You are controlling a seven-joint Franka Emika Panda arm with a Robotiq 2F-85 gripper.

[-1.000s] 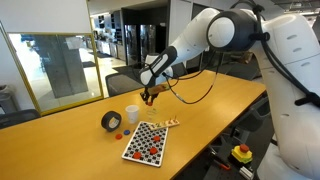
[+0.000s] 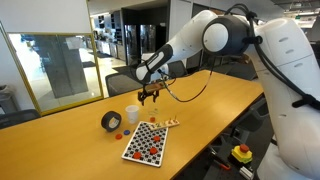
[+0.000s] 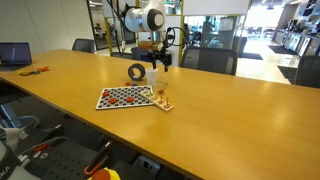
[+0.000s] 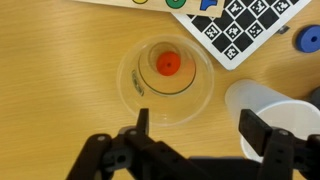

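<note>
A clear glass (image 4: pixel 128 80) stands below my gripper, with a small red piece (image 4: pixel 168 64) inside it. In the second exterior view the same glass (image 3: pixel 162 86) is faint, and the red piece shows low within it. My gripper is open over the near side of the glass, its fingers spread and nothing between them. From the first exterior view, the gripper (image 2: pixel 148 99) hangs just above the glass. A white cup (image 4: pixel 262 106) stands left of the glass, close to one finger.
A black-and-white patterned board (image 2: pixel 135 147) with several red pieces lies nearer the front. A wooden strip (image 3: pixel 159 102) with coloured pieces lies beside it. A black round object (image 2: pixel 111 121) stands past the white cup. The table's other side is clear.
The fingers have spread apart. The red piece that was between them at the gripper's tip is now down inside the glass. The arm's position looks nearly the same.
</note>
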